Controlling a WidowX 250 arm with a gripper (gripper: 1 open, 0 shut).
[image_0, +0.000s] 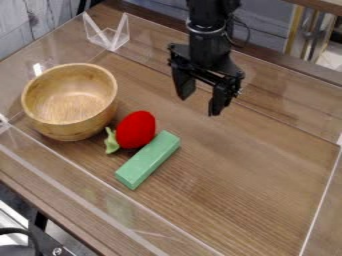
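Note:
My black gripper (206, 81) hangs open over the upper middle of the wooden table, its fingers pointing down, with nothing visible between them. Below it and to the left lie a red object with a green top (136, 129) and a green bar (148, 160), set diagonally. A wooden bowl (74, 100) sits on the left.
A clear plastic holder (107, 33) stands at the back left. The table (254, 180) is bare to the right and front. A wooden ledge (305, 8) shows at the top right, and a dark cable lies at the bottom left corner.

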